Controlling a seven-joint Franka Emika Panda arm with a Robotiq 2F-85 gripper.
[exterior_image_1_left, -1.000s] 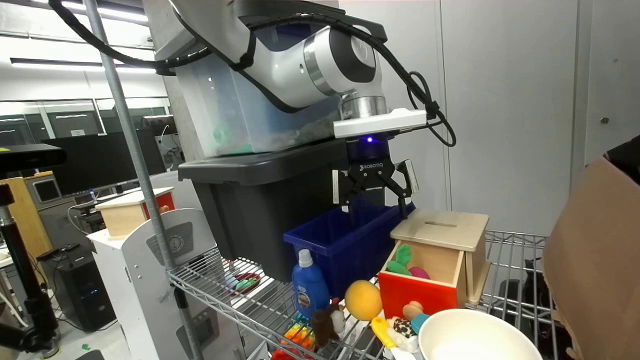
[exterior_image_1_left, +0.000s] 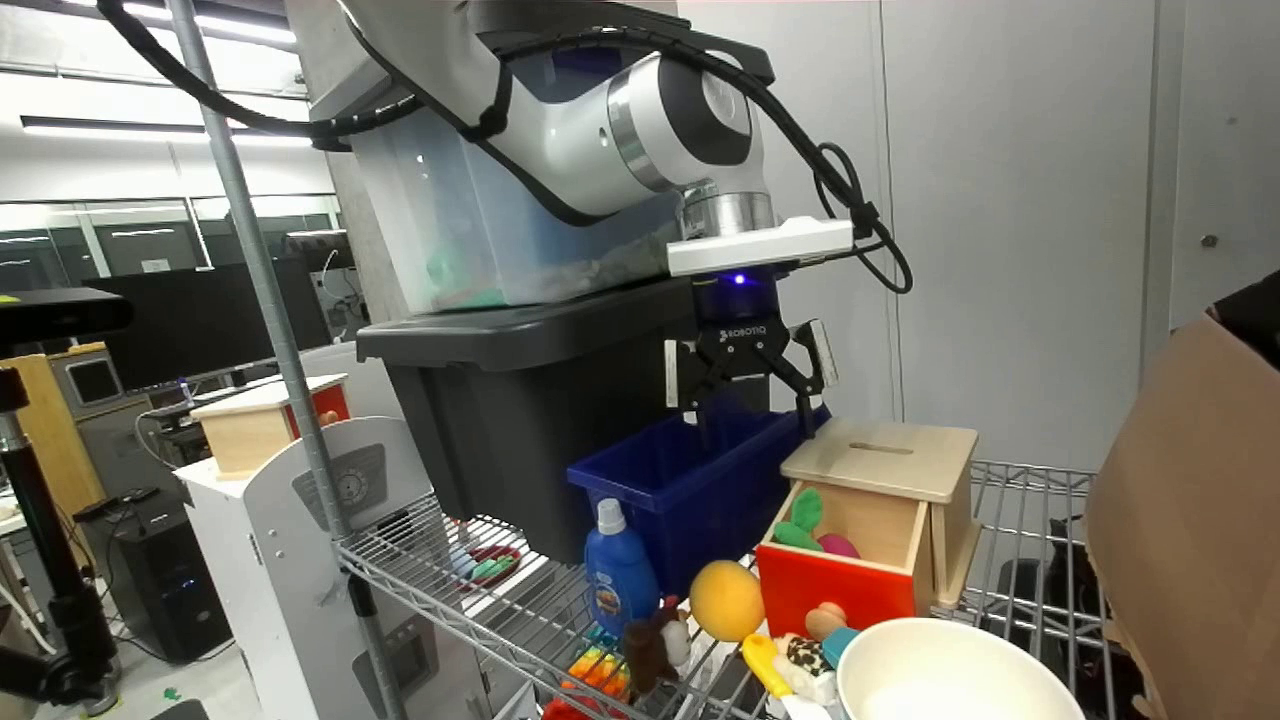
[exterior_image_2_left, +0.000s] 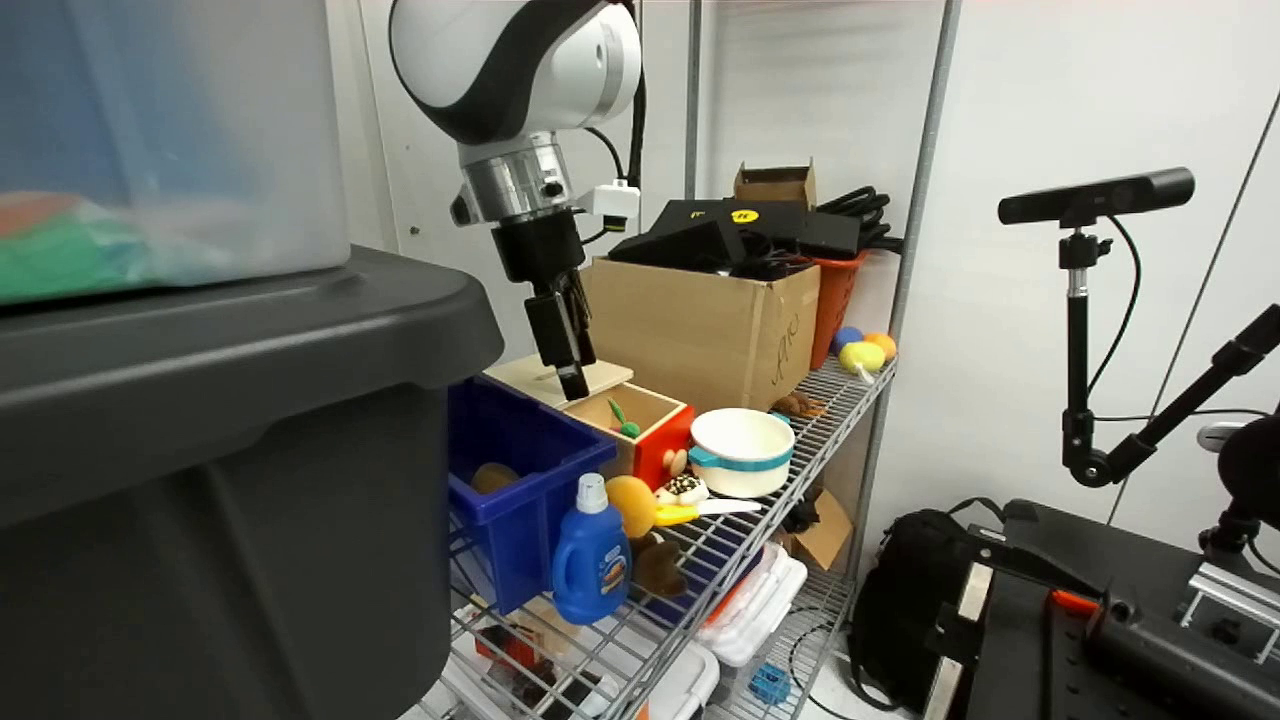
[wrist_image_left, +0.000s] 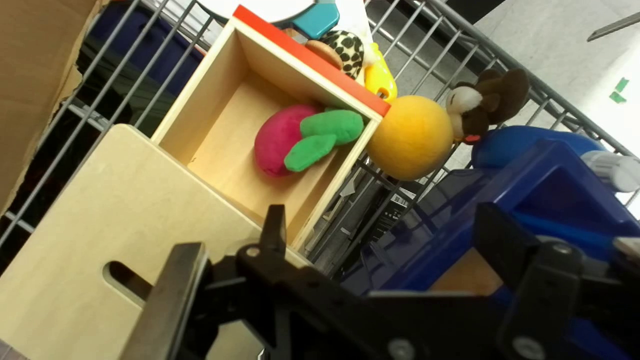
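My gripper (exterior_image_1_left: 758, 434) stands open above the back of the blue bin (exterior_image_1_left: 617, 468), close to the wooden box (exterior_image_1_left: 888, 450). Nothing shows between its fingers. The box's red-fronted drawer (exterior_image_1_left: 840, 594) is pulled out. Inside it, in the wrist view, lies a magenta toy (wrist_image_left: 277, 141) with green leaves (wrist_image_left: 331, 127). An orange ball (wrist_image_left: 411, 138) rests just outside the drawer's corner. In the second exterior view a brownish round item (exterior_image_2_left: 493, 478) sits in the blue bin; the wrist view shows only part of the bin's inside.
A blue bottle (exterior_image_1_left: 620, 570) stands before the bin. A white pot (exterior_image_2_left: 741, 448), a yellow-handled knife (exterior_image_2_left: 708, 510) and a plush toy (wrist_image_left: 492, 102) crowd the wire shelf's front. The large black tote (exterior_image_1_left: 540, 408) borders the left, a cardboard box (exterior_image_2_left: 672, 330) the other side.
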